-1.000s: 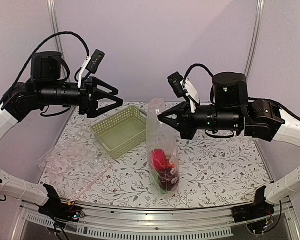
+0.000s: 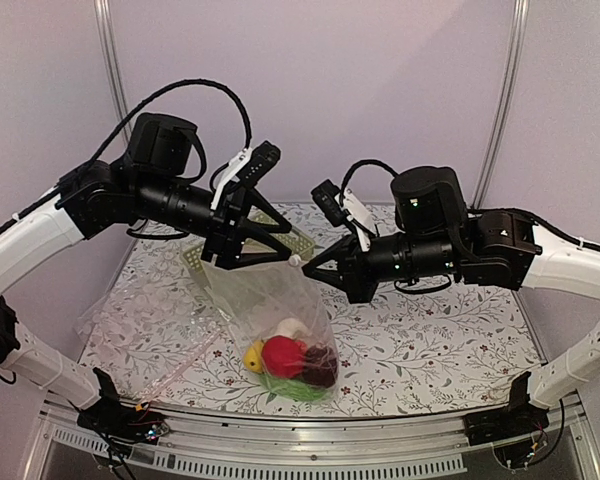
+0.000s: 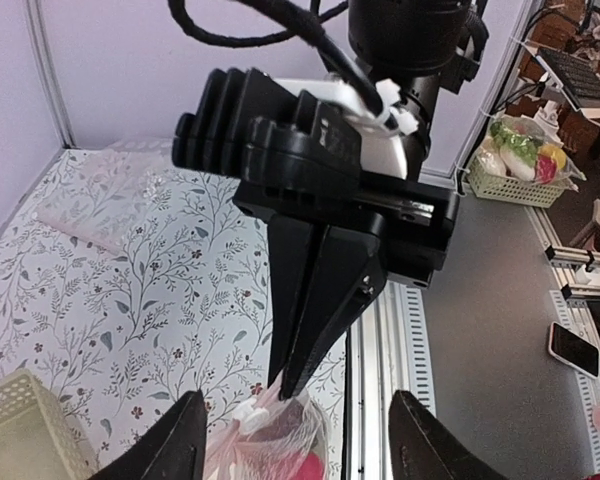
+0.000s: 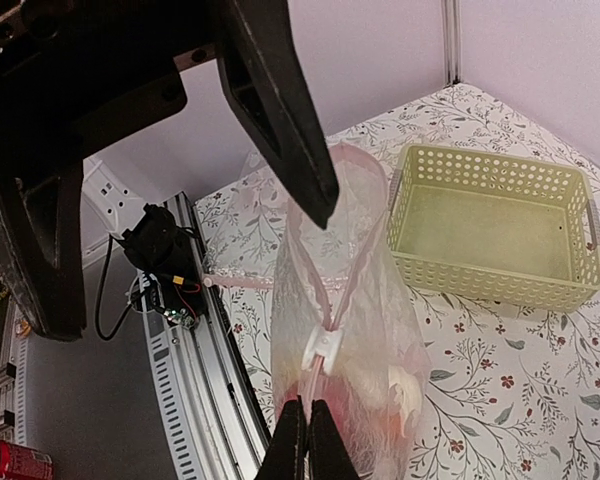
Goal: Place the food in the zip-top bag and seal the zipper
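Observation:
The clear zip bag [image 2: 257, 300] hangs upright above the table, holding red food [image 2: 282, 356], dark purple food [image 2: 320, 367], yellow food [image 2: 253, 356] and leafy green food [image 2: 298, 388]. Shut on the bag's top edge is my right gripper [image 2: 308, 267], beside the white zipper slider [image 2: 295, 260]. In the right wrist view the slider [image 4: 323, 347] sits just beyond those fingertips, and the mouth past it gapes. My left gripper [image 2: 288, 241] is open close to the slider; its fingers [image 3: 180, 440] stand apart with the bag's top [image 3: 255, 410] between them, not gripped.
Behind the bag stands a pale green basket [image 2: 193, 262], whose inside looks empty in the right wrist view. Another clear plastic bag [image 2: 145, 325] lies flat on the left of the table. The table's right side [image 2: 430, 350] is free.
The left gripper has come right and down to the bag's mouth. The right gripper has shifted slightly left and lower. The bag has swung left and its mouth has spread.

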